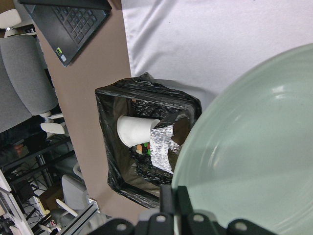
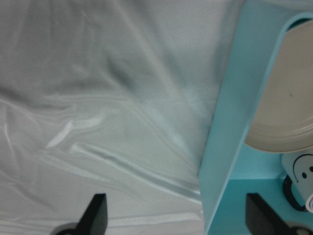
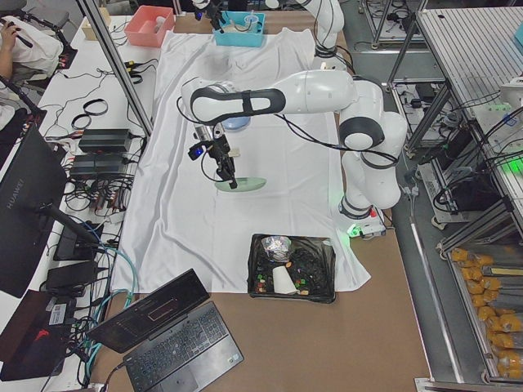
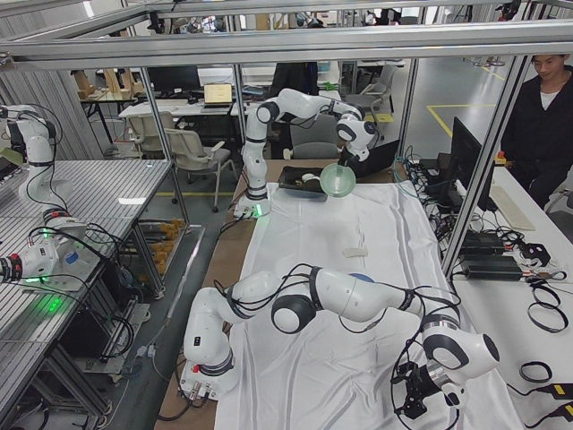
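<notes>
My left gripper (image 3: 231,181) is shut on the rim of a pale green plate (image 1: 254,147), held over the white cloth (image 1: 205,24). A black-lined bin (image 1: 110,142) holds a white cup (image 1: 134,128), crumpled foil (image 1: 159,152) and coloured bits. My right gripper stands open above a light blue basket (image 2: 220,156) at the cloth's other end; it contains a cream plate (image 2: 279,98) and a mug (image 2: 301,174) with a face.
A blue plate (image 3: 236,123) lies mid-cloth, partly hidden by my left arm. A laptop (image 3: 180,343) sits beside the bin. The rest of the cloth is largely clear.
</notes>
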